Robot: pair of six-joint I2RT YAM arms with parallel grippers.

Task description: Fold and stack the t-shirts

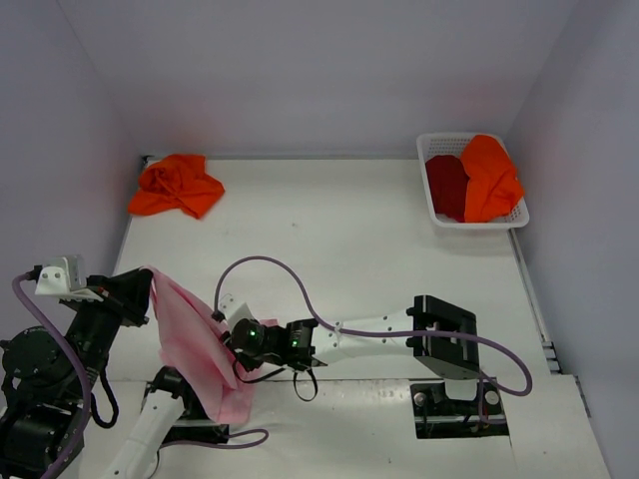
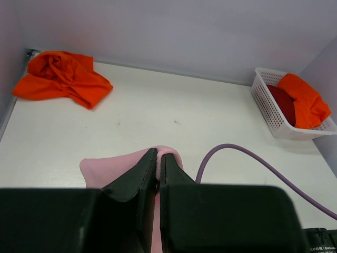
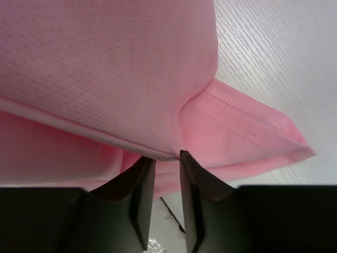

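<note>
A pink t-shirt (image 1: pixel 193 334) hangs from my raised left gripper, which is shut on a bunched bit of it in the left wrist view. The cloth drops toward the front edge of the table, its lower end spreading there. My right gripper is at the shirt's right side, its fingers (image 3: pixel 197 182) parted by a narrow gap, with a hanging pink edge at the tips. Whether that edge lies between the fingers or just behind them is unclear. An orange t-shirt (image 1: pixel 177 186) lies crumpled at the back left.
A white basket (image 1: pixel 439 140) at the back right holds a dark red cloth (image 1: pixel 446 187) and an orange cloth (image 1: pixel 489 180). The table's middle (image 1: pixel 310 215) is bare. A purple cable (image 1: pixel 439 333) loops over the right arm.
</note>
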